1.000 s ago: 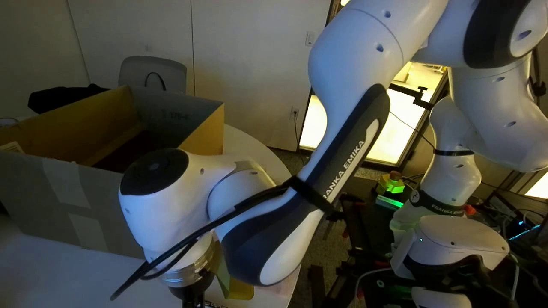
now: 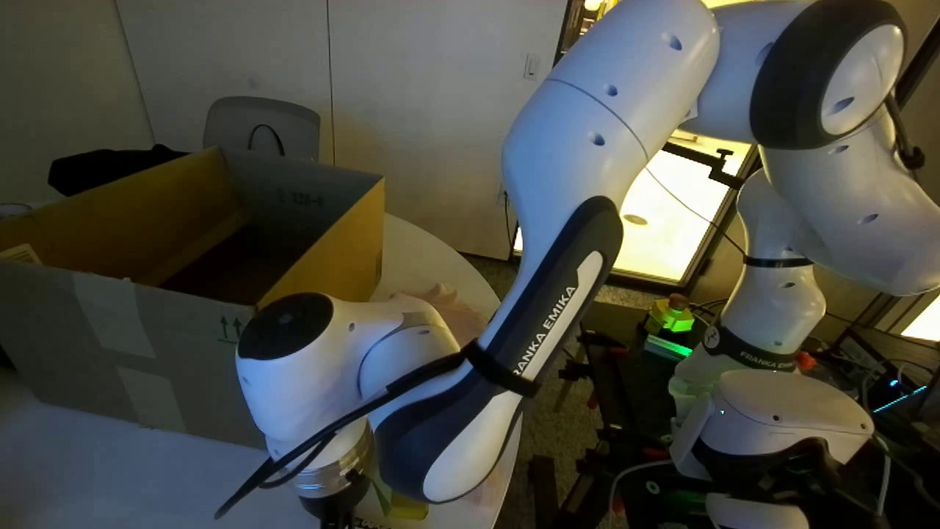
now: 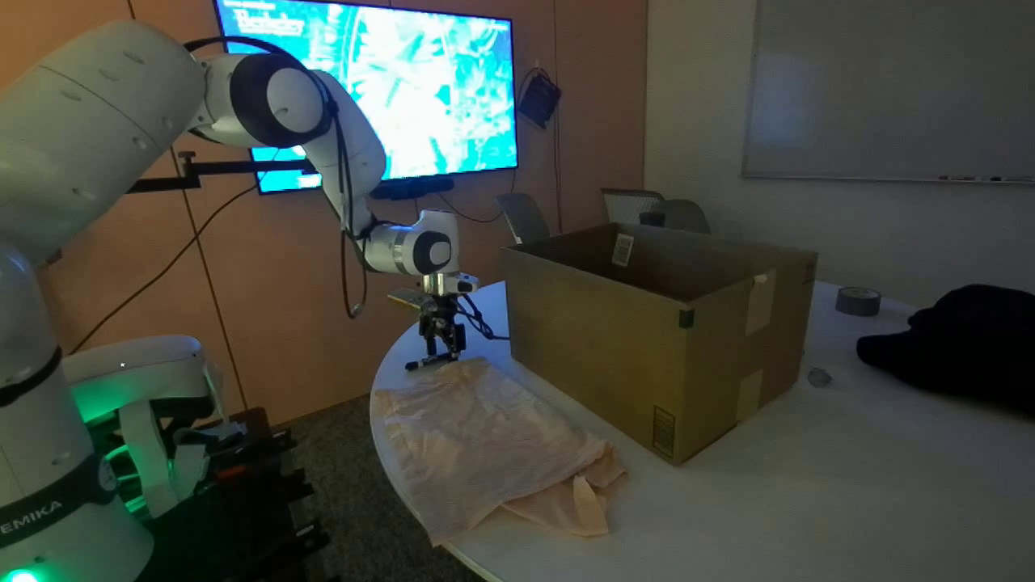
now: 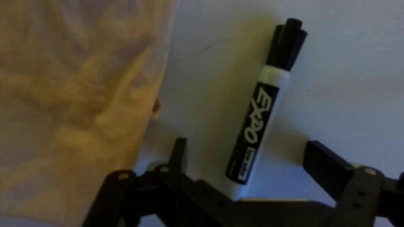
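Note:
A black-and-white Expo marker (image 4: 254, 126) lies on the white table in the wrist view, its black cap pointing away from the gripper. My gripper is open above it, one finger on each side with a clear gap to the marker; the marker's near end is hidden behind the gripper body. Exterior view 2 has the gripper (image 3: 438, 351) low over the table's far-left edge, where the marker is hard to pick out. In exterior view 1 the fingers are cut off at the bottom.
Beside the marker is a crumpled pale pink cloth (image 4: 87, 94), spread along the table edge. A large open cardboard box (image 3: 592, 339) stands close to the gripper. Tape (image 3: 859, 301) and a black garment (image 3: 961, 344) lie farther off. The table's front right is clear.
The box has stayed in place.

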